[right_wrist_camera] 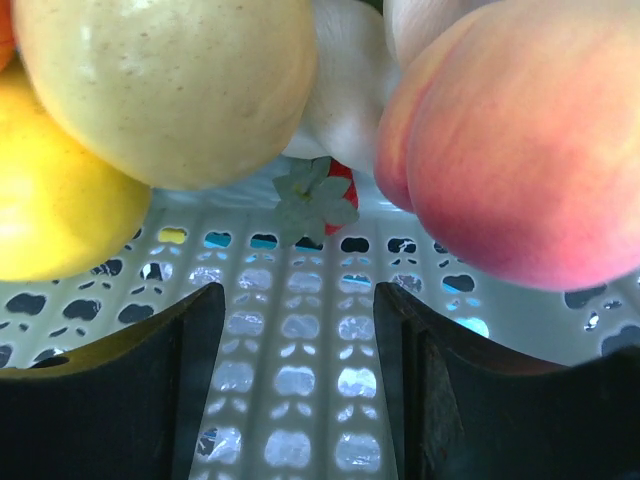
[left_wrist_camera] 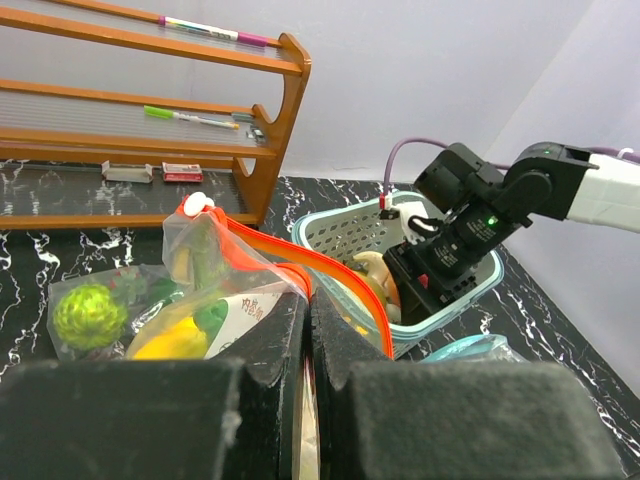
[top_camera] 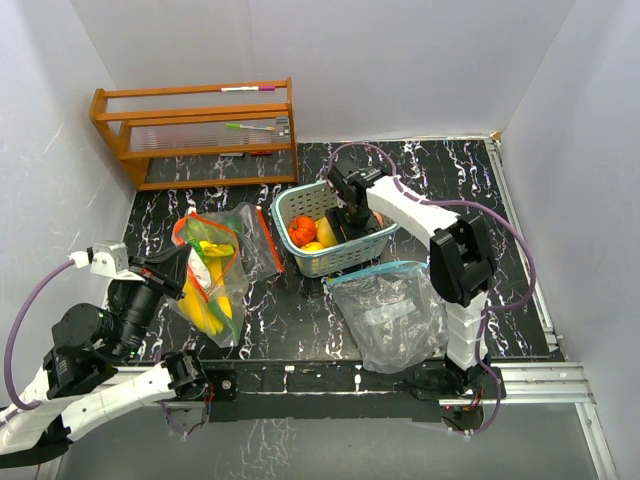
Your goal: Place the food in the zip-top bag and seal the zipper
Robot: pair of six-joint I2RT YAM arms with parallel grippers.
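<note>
My left gripper is shut on the edge of an orange-zipped bag (left_wrist_camera: 250, 290) holding bananas (top_camera: 200, 305) and other yellow food. My right gripper is open, down inside the blue basket (top_camera: 310, 262). Ahead of it in the right wrist view are a peach (right_wrist_camera: 520, 150), a pale yellow fruit (right_wrist_camera: 170, 70), an orange-yellow fruit (right_wrist_camera: 55, 200), white items (right_wrist_camera: 345, 90) and a red piece with green leaves (right_wrist_camera: 315, 200). A tomato (top_camera: 302, 230) is also in the basket. An empty blue-zipped bag (top_camera: 387, 325) lies flat at front right.
Another orange-zipped bag (top_camera: 258, 240) with a green round item (left_wrist_camera: 90, 315) lies behind the held one. A wooden rack (top_camera: 200, 185) with pens stands at the back left. The far right of the table is clear.
</note>
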